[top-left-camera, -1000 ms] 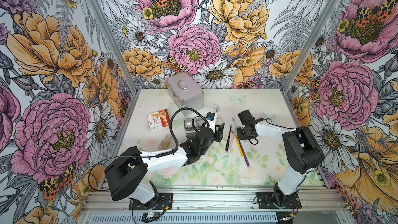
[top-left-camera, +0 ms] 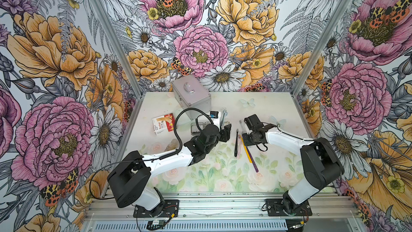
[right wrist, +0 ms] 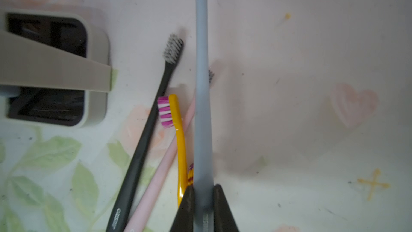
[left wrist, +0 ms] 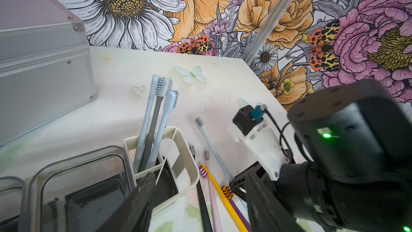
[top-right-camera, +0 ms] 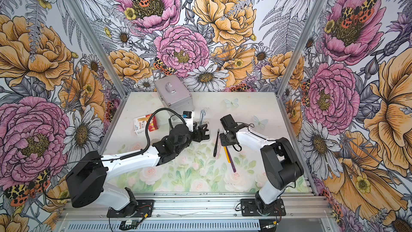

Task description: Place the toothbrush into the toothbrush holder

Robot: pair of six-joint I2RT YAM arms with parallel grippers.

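Note:
In the left wrist view, a white toothbrush holder (left wrist: pixel 187 169) with divided compartments stands upright, several bluish and grey toothbrushes (left wrist: pixel 155 120) leaning in it. My left gripper is open in front of it, one finger before the holder, nothing between. A light-blue toothbrush (right wrist: pixel 202 103) runs between the fingertips of my right gripper, which are shut on its handle; its head points away, beyond the right wrist view's top edge. Other brushes lie on the table: black (right wrist: pixel 148 137), pink (right wrist: pixel 165 163), yellow (right wrist: pixel 180 146) and purple (top-left-camera: pixel 255 163), close together.
Clear plastic containers (left wrist: pixel 81 180) adjoin the holder's left side. A grey metal case (top-left-camera: pixel 191 94) stands behind, and a red-and-white packet (top-left-camera: pixel 163 123) lies left. My two grippers are close together mid-table. The table's back right is free.
The left gripper and its wrist have shifted and turned slightly. My right arm's elbow has swung outward to the right and toward the front, while its gripper has tilted slightly near the same spot.

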